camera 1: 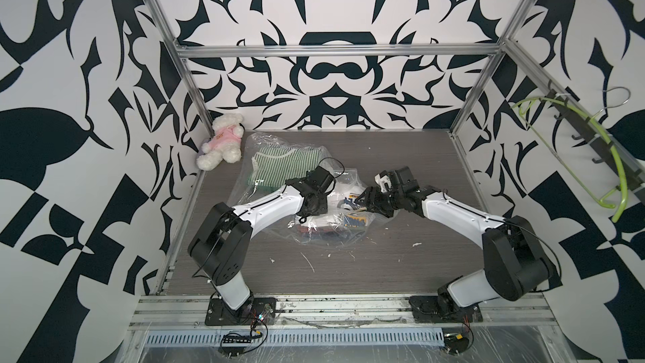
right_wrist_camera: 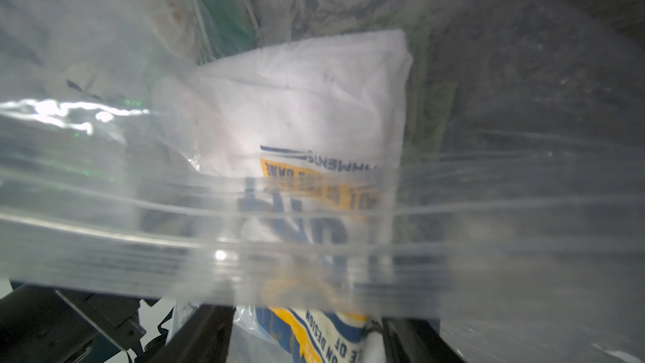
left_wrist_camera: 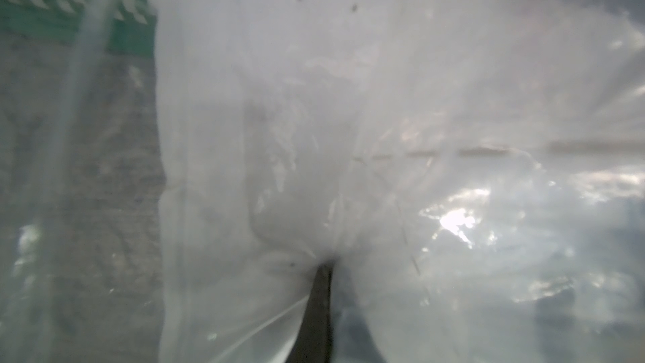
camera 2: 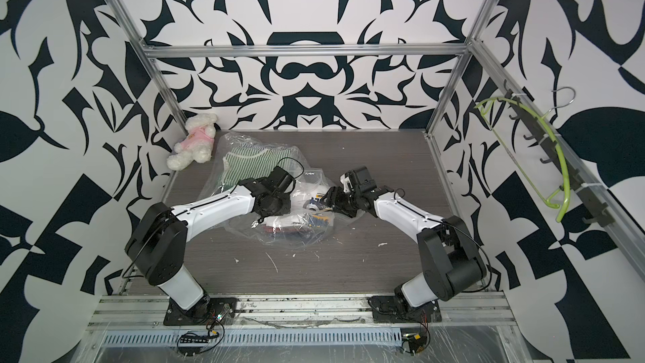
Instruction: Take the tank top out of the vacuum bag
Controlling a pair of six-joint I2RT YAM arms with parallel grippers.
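Note:
A white garment with blue and yellow print [right_wrist_camera: 315, 101] lies folded in a clear vacuum bag [camera 1: 336, 238] in the middle of the table. The left gripper is shut, and the bag's film gathers in creases at its fingertips. At the bag's right end, my right gripper is open, with printed cloth showing between its fingers. A ridged edge of the bag [right_wrist_camera: 168, 232] crosses the right wrist view just above those fingers. Whether the cloth touches them I cannot tell. The left arm covers part of the bag from above.
A green-and-white striped garment [camera 1: 285, 168] lies under clear plastic at the back left. Beside it sits a white plush toy in pink [camera 1: 225, 141]. A green hanger [camera 1: 614, 161] hangs on the right wall. The table's right side is mostly bare.

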